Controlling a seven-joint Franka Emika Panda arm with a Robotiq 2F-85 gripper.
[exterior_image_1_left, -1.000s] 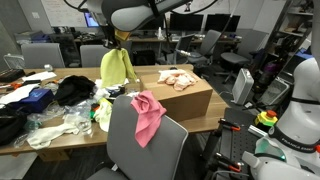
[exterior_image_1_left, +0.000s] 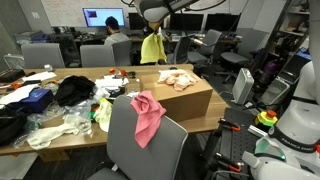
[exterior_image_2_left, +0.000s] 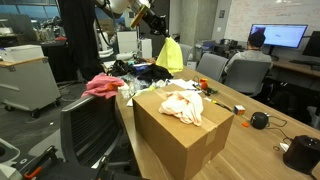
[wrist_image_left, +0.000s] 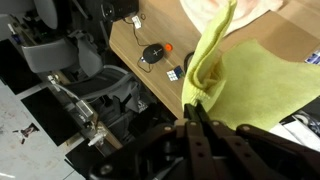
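Observation:
A yellow cloth (exterior_image_1_left: 153, 49) hangs in the air beneath my gripper (exterior_image_1_left: 156, 29), which is shut on its upper part. In exterior view 2 the same cloth (exterior_image_2_left: 173, 56) appears behind the cardboard box (exterior_image_2_left: 178, 146), above the table. From the wrist, the cloth (wrist_image_left: 255, 88) spreads out past the fingertips, with a bunched fold near my gripper. A pale peach cloth (exterior_image_2_left: 186, 105) lies rumpled on top of the box. A pink cloth (exterior_image_1_left: 148, 120) is draped over the grey chair's back.
Dark bags and clothes, white cloths (exterior_image_1_left: 46, 134) and small items cover the table's left part. A speaker (wrist_image_left: 153, 53) and other small objects lie beyond the box. The grey chair (exterior_image_1_left: 128, 150) stands in front of the table.
My gripper has carried the yellow cloth rightward and upward in exterior view 1, from over the cluttered part of the table. The box and the pink cloth have not moved.

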